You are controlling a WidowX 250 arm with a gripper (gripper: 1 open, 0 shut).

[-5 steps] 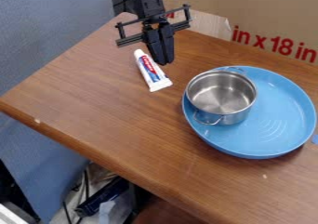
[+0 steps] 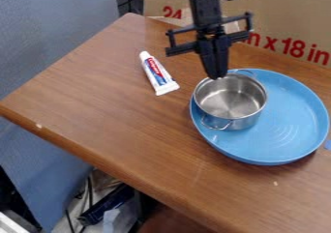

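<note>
A small steel pot (image 2: 233, 109) with wire handles sits on the left part of a round blue plate (image 2: 291, 131). My black gripper (image 2: 216, 68) hangs pointing down just above the back rim of the pot; whether its fingers are open or shut I cannot tell. A white toothpaste tube (image 2: 158, 72) lies on the wood to the left of the pot.
The wooden table (image 2: 104, 101) is clear across its left and front parts. A cardboard box (image 2: 291, 24) with red print stands along the back. Beyond the table's left edge is a blue-grey surface (image 2: 39, 53).
My gripper has moved right, from above the toothpaste tube to over the pot's back rim. The tube, pot and plate have not moved.
</note>
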